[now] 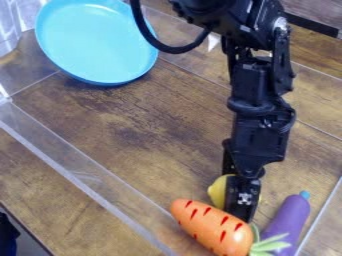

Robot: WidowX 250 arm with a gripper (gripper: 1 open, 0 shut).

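Note:
The black gripper (238, 195) points down at the lower right, over a small yellow object (217, 190) that is mostly hidden behind it. Just below lies an orange toy carrot (211, 225) with red stripes and pale green leaves, and to the right a purple toy eggplant (289, 226). How the fingers stand around the yellow object is hard to see.
A light blue round plate (91, 40) rests at the upper left. The wooden surface (120, 130) between plate and gripper is clear. Clear strips run along the left and lower edges.

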